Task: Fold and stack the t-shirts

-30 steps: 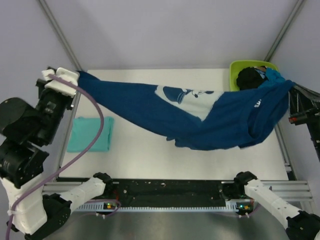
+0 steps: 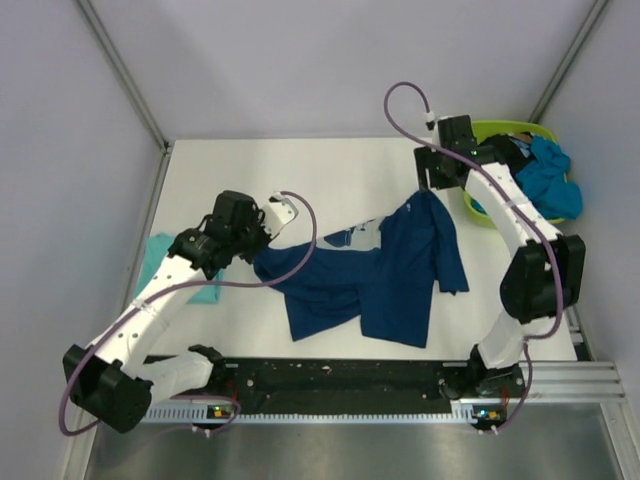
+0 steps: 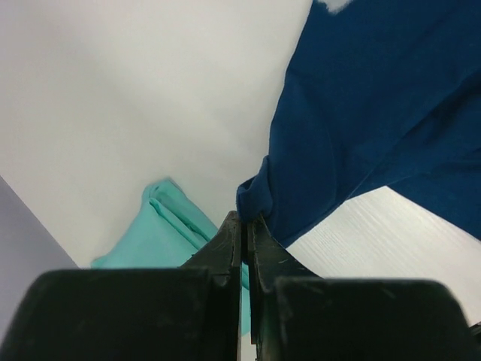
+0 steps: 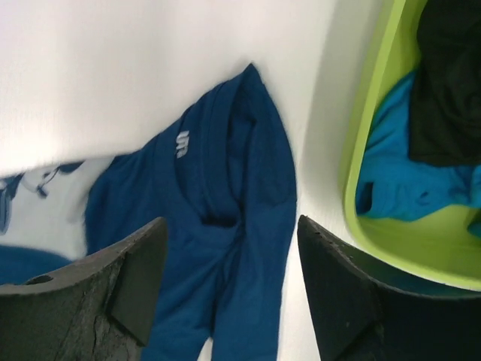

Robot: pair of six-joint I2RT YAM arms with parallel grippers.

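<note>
A navy T-shirt [image 2: 395, 290] with a pale printed panel lies spread on the white table, rumpled at both upper corners. My left gripper is shut on its left end, a bunched navy fold [image 3: 259, 192] standing at the fingertips. My right gripper is open above the shirt's right end [image 4: 255, 165], which lies free on the table. A folded turquoise shirt [image 2: 160, 258] lies at the table's left, partly behind my left arm, also in the left wrist view [image 3: 154, 233].
A green bin [image 2: 485, 128] of dark and blue clothes [image 2: 545, 180] stands at the back right, beside my right gripper. The back middle and left of the table [image 2: 280, 170] are otherwise bare.
The navy shirt has come down from hanging stretched between both grippers onto the table. Both arms have moved inward, and my right gripper has let go of its end.
</note>
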